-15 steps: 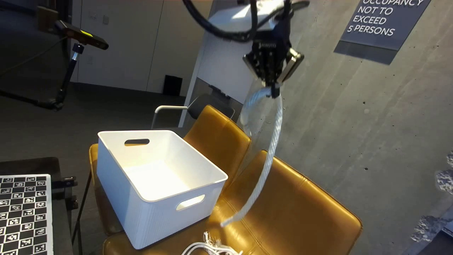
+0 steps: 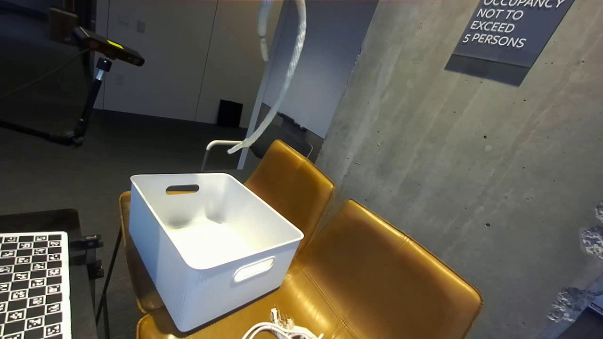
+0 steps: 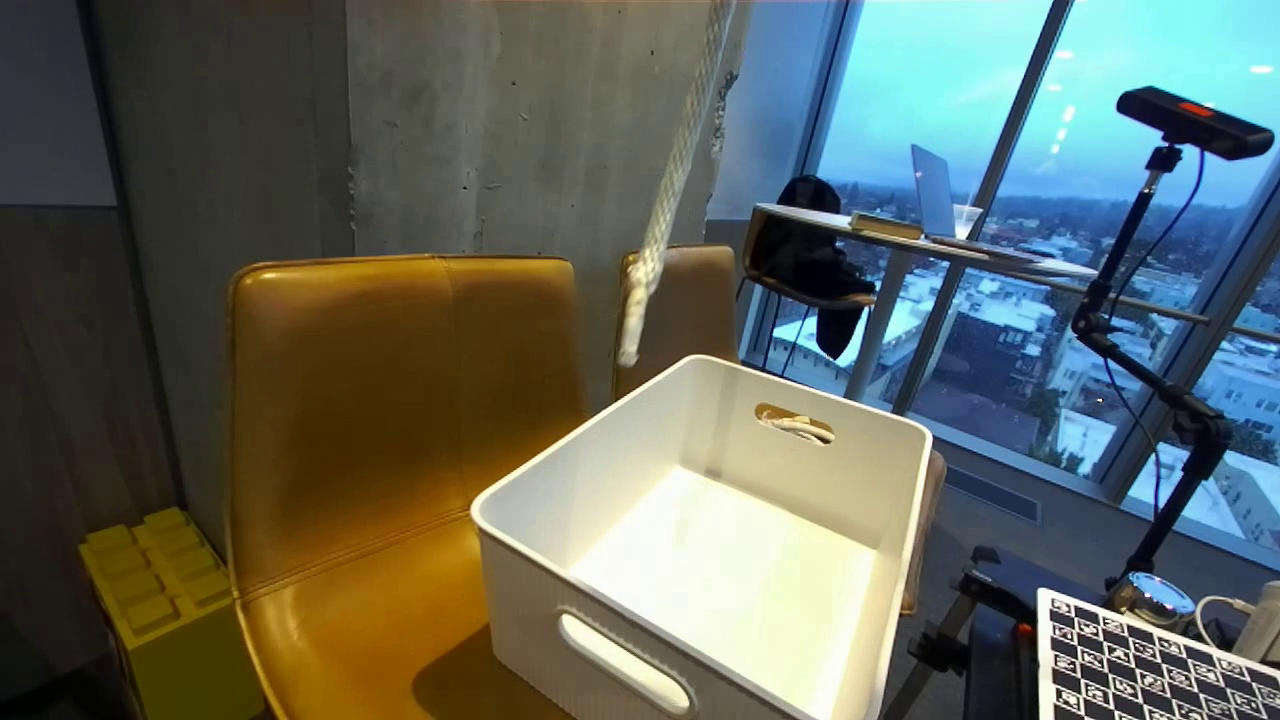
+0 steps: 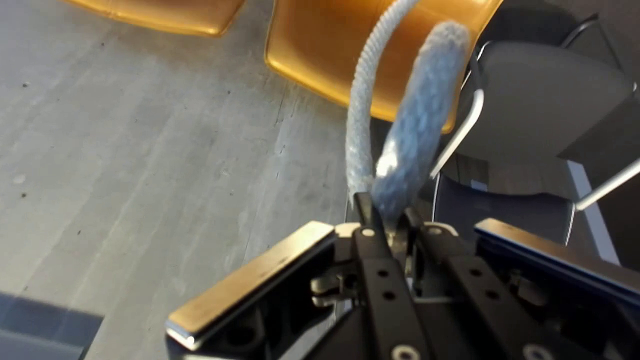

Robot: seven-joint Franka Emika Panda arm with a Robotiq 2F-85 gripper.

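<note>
A pale braided rope [image 2: 289, 79] hangs down from above the top edge of exterior view 1, its lower end in the air over the back of the white bin [image 2: 167, 271]. Exterior view 2 shows the rope [image 3: 674, 180] dangling above the rim of the empty bin [image 3: 708, 528]. In the wrist view my gripper is shut on the rope [image 4: 420, 114]; two lengths of it stretch out beyond the fingertips. The gripper itself is out of both exterior views.
Tan chairs [image 2: 390, 265] carry the bin and stand beside it. White cables [image 2: 282, 328] lie on the seat in front of the bin. A patterned board [image 2: 34, 282] and a camera stand [image 2: 85, 113] are at the left, a concrete wall [image 2: 452, 169] at the right.
My gripper has risen out of exterior view 1. The rope went up and left with it, from over the near chair to above the bin's far side.
</note>
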